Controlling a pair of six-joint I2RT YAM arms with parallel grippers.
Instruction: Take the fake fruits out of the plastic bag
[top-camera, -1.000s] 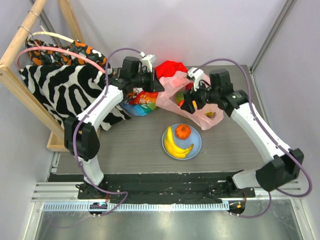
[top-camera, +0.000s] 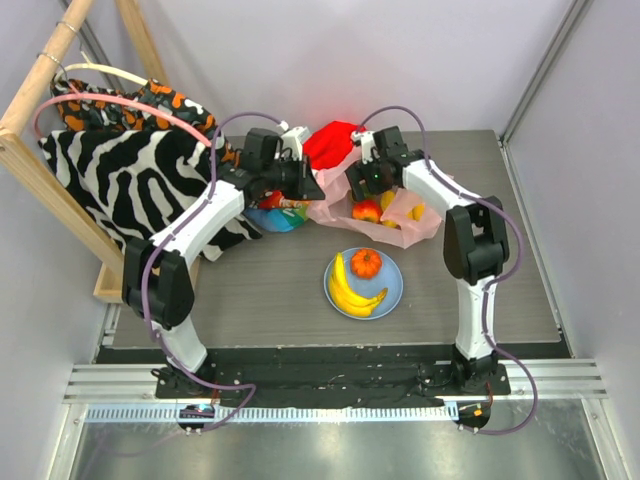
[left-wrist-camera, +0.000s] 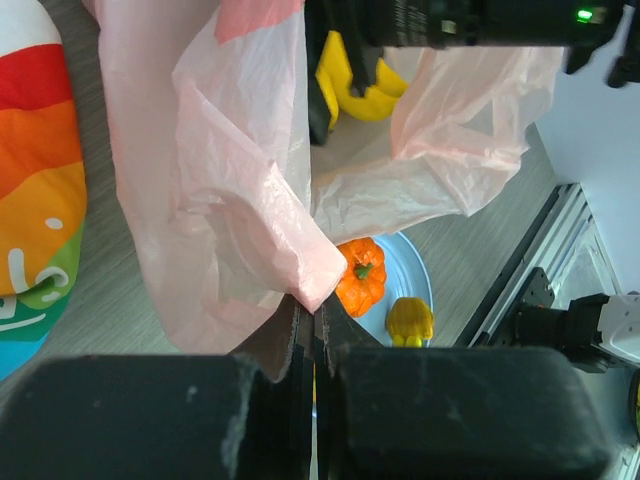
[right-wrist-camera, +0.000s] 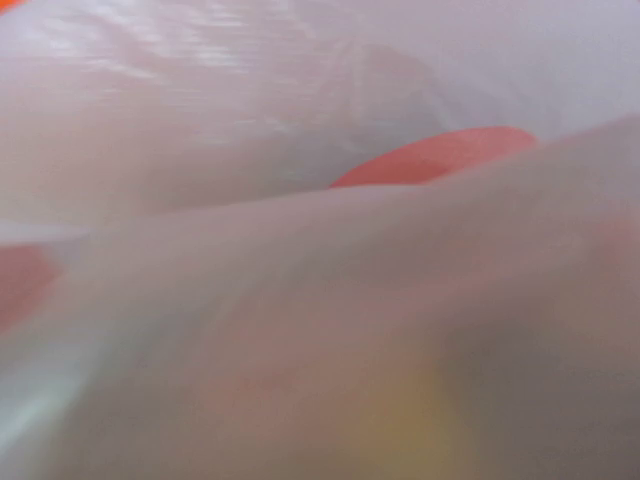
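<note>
The pink plastic bag (top-camera: 420, 225) lies open at the back right, holding a red-orange fruit (top-camera: 365, 211) and yellow fruits (left-wrist-camera: 365, 95). My right gripper (top-camera: 360, 182) reaches into it with fingers apart; its wrist view is mostly blurred pink plastic. My left gripper (top-camera: 309, 188) is shut at the bag's left edge, pink plastic just beyond its tips (left-wrist-camera: 308, 312); whether any is pinched is unclear. A blue plate (top-camera: 390, 300) in front holds bananas (top-camera: 350, 296) and an orange pumpkin (top-camera: 365, 263).
Colourful bags (top-camera: 270, 220) and a red cloth (top-camera: 330, 137) lie behind and left. A wooden rack (top-camera: 55, 210) with hanging patterned bags stands at left. The table is clear around the plate and at right.
Over the last second my right arm has moved back and up from the front right into the bag. My left gripper has shifted very slightly left, still shut.
</note>
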